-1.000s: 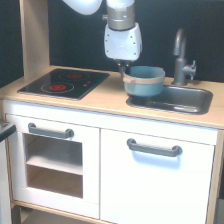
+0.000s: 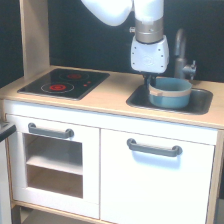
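Note:
A blue-green pot (image 2: 172, 93) is at the sink (image 2: 201, 103) on the right of the toy kitchen's counter. It looks upright and covers the middle of the basin; whether it touches the bottom is hidden. From above, my white gripper (image 2: 149, 79) reaches down to the left side of the pot, shut on it at its near-left rim or handle. The fingers are small and dark here, and their exact contact is hard to make out.
Behind the pot rises a dark faucet (image 2: 181, 50). A black cooktop (image 2: 64, 83) lies at the left, with bare wooden counter (image 2: 113, 89) between it and the sink. Below are an open-fronted oven (image 2: 55, 160) and a white cabinet door (image 2: 150, 185).
My gripper and the pot have moved together to the right and down, from the sink's left edge to over the basin. The cooktop and cabinets are unchanged.

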